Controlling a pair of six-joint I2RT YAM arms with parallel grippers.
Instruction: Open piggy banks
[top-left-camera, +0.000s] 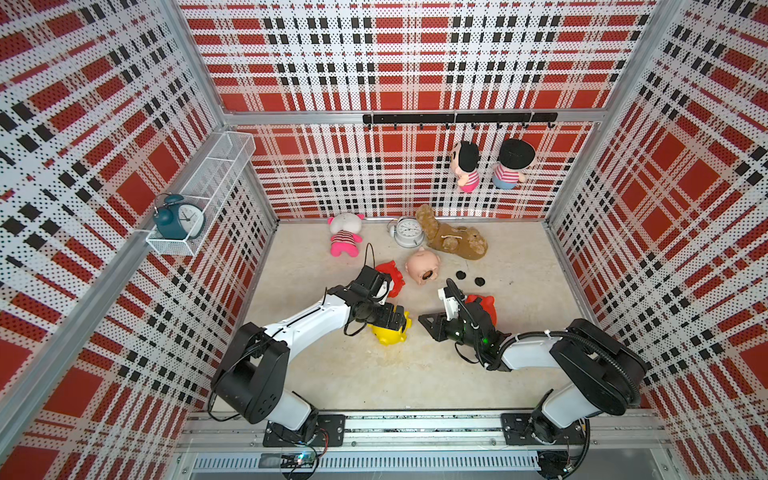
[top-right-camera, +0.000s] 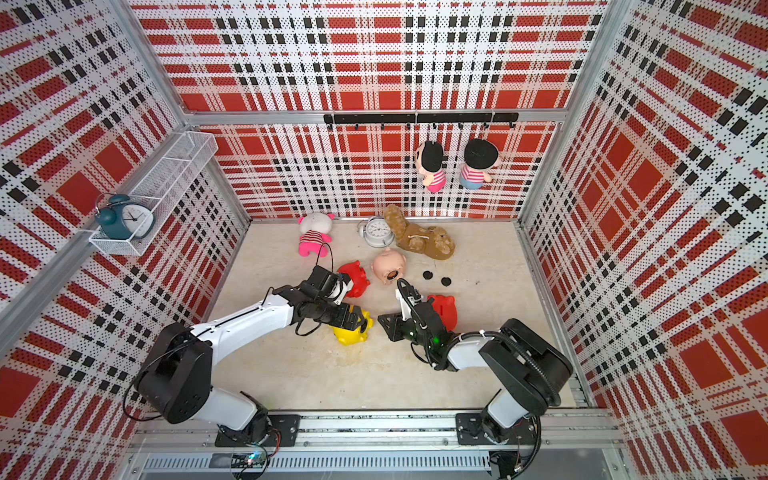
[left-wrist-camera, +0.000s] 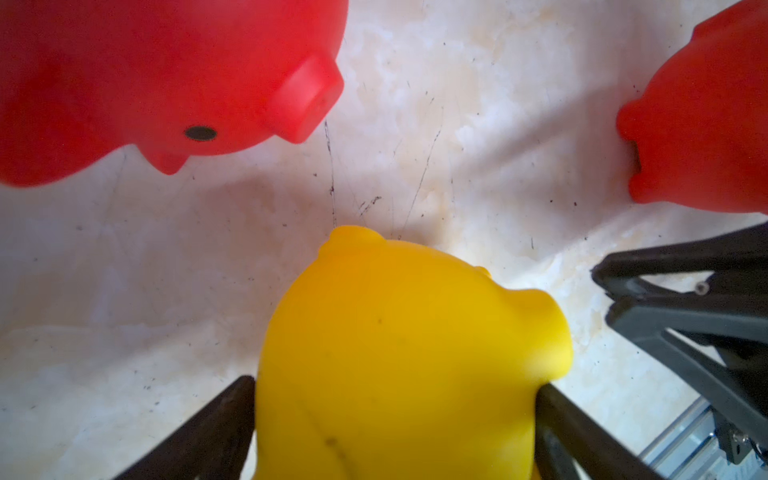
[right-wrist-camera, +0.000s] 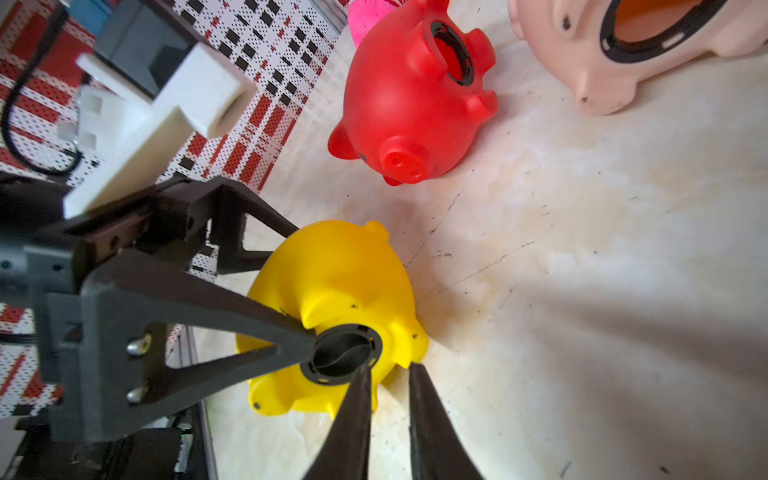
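Observation:
The yellow piggy bank (right-wrist-camera: 344, 264) lies tipped so its round belly hole, dark inside, faces my right side in the right wrist view. My left gripper holds it, fingers pressed against either side of its body. My right gripper (top-left-camera: 428, 324) is shut and empty, just right of it. A red piggy bank (right-wrist-camera: 404, 104) and the pink piggy bank (right-wrist-camera: 608, 76) behind show open holes. Another red piggy bank (top-right-camera: 445, 312) sits partly behind my right arm.
Two black plugs (top-left-camera: 460, 275) lie right of the pink bank. Plush toys (top-left-camera: 456, 240) and a silver clock (top-left-camera: 408, 232) line the back. The front of the table is clear.

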